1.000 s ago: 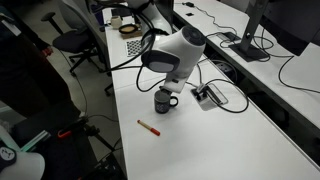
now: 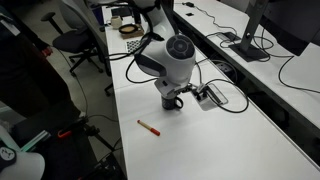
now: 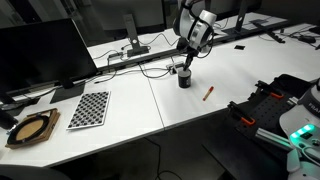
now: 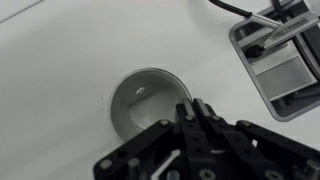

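A dark mug (image 2: 167,102) stands upright on the white table, its handle toward the right. In the wrist view I look down into the pale, empty-looking inside of the mug (image 4: 145,100). My gripper is at the mug's right rim, its fingertips close together with the thin wall apparently between them. From the other side, the gripper (image 3: 185,67) is right above the mug (image 3: 184,81). An orange-red marker (image 2: 148,128) lies on the table in front of the mug, clear of it.
A desk outlet box (image 4: 280,60) with cables running into it sits close to the mug on the right. Behind it are cables and a monitor stand (image 2: 245,48). A checkered board (image 3: 90,109) lies farther off. The front right of the table is bare.
The arm has turned a little, and the gripper is still at the mug's rim. The mug's place looks nearly the same; the marker has not moved.
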